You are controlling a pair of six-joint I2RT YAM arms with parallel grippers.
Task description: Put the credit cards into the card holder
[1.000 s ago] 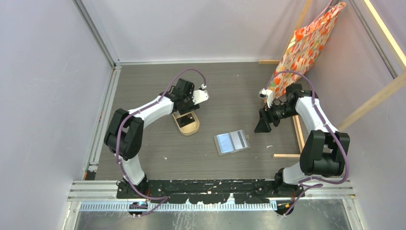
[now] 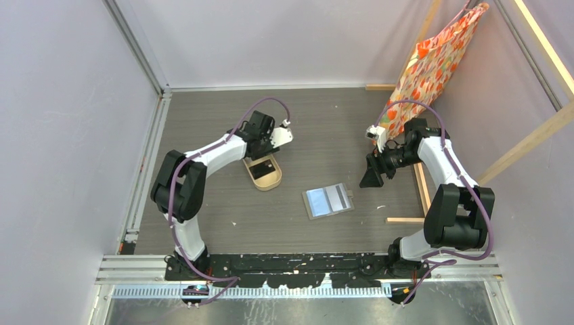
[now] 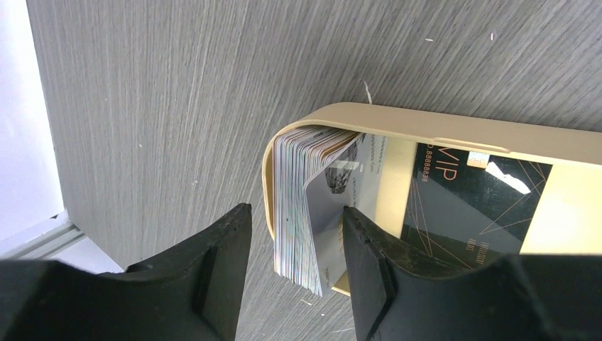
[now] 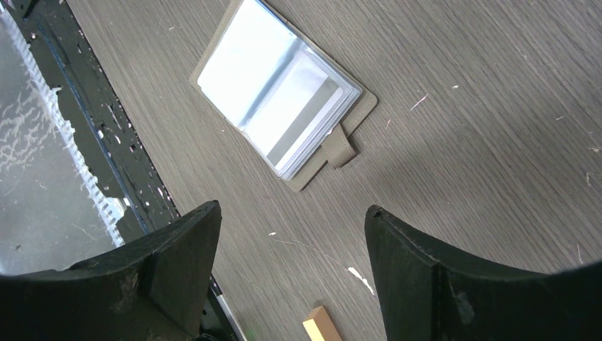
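In the left wrist view a stack of cards stands on edge at one end of a tan box. One silver-grey card leans away from the stack. A black VIP card lies flat on the box's floor. My left gripper is open over the stack, its fingers on either side and one fingertip close to the leaning card; I cannot tell whether it touches. The open card holder lies flat with clear sleeves. My right gripper hangs open beyond its tab, with nothing between its fingers.
Wooden bars and an orange patterned cloth border the right side. The tabletop between the two arms is clear apart from the card holder and small white scraps.
The left arm has shifted slightly over the box, its elbow a little to the right of where it was. Box, holder and right arm look unmoved.
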